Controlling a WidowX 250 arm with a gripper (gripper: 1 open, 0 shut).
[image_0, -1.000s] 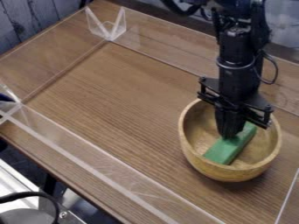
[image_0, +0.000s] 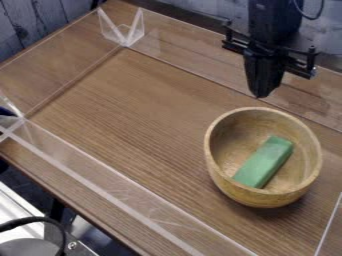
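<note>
My black gripper (image_0: 265, 80) hangs at the top right, above and behind a beige round bowl (image_0: 221, 157), clear of it. A green oblong block (image_0: 263, 162) lies inside the bowl, angled from upper right to lower left. Whether the fingers are open or shut is hard to make out; no object shows between them.
The wooden table (image_0: 120, 120) is mostly bare to the left of the bowl, with clear panels along its left and back edges. A grey and black piece of hardware (image_0: 34, 245) sits at the bottom left corner.
My gripper has risen from inside the bowl, over the green block, up and back to the top right. The block remains in the bowl.
</note>
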